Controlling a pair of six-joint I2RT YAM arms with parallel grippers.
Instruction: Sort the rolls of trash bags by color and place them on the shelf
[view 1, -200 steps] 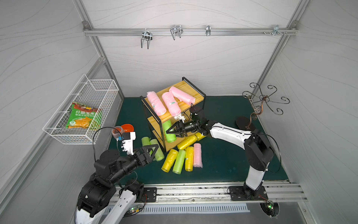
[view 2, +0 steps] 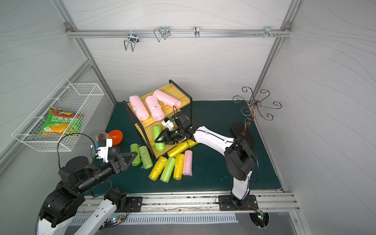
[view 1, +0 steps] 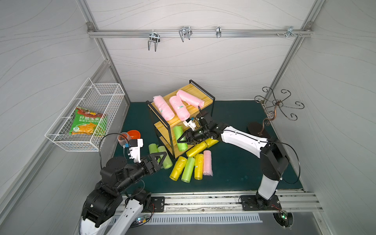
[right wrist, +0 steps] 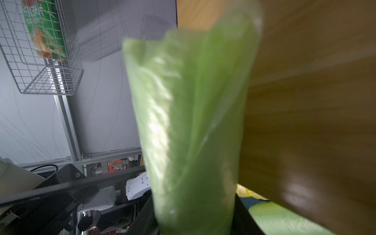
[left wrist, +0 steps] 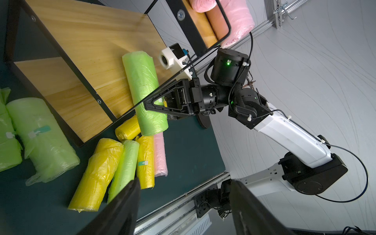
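Observation:
My right gripper (view 1: 181,140) is shut on a green roll, which reaches into the lower level of the wooden shelf; in the right wrist view the roll fills the middle. Three pink rolls (view 1: 179,108) lie on the shelf's top board. On the mat in front are yellow rolls (view 1: 178,168), another green roll (view 1: 188,169) and a pink roll (view 1: 207,163). Two more green rolls (left wrist: 43,133) lie left of the shelf. My left gripper (view 1: 163,158) stands open and empty, close to those two.
A white wire basket (view 1: 109,98) with a snack bag hangs on the left wall. Orange and clear bowls (view 1: 134,134) sit left of the shelf. A metal scroll stand (view 1: 270,113) rises at the right. The mat's right front is clear.
My right gripper and its green roll have shifted slightly to the right. The shelf with its pink rolls has moved a little to the left. The left arm stays nearly still.

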